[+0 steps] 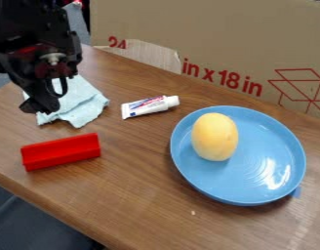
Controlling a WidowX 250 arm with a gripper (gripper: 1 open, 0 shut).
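Observation:
The black gripper (43, 86) hangs at the upper left, open, above and partly in front of a pale blue folded cloth (79, 103). A red block (61, 151) lies below it near the table's front left edge. A white tube (148, 105) with printed label lies in the middle of the table. On the right, a blue plate (254, 181) holds a yellow oval object (214, 137).
A large cardboard box (228, 39) stands along the back of the table (149, 215). The front middle of the wooden table is clear. Its edge drops away at the lower left.

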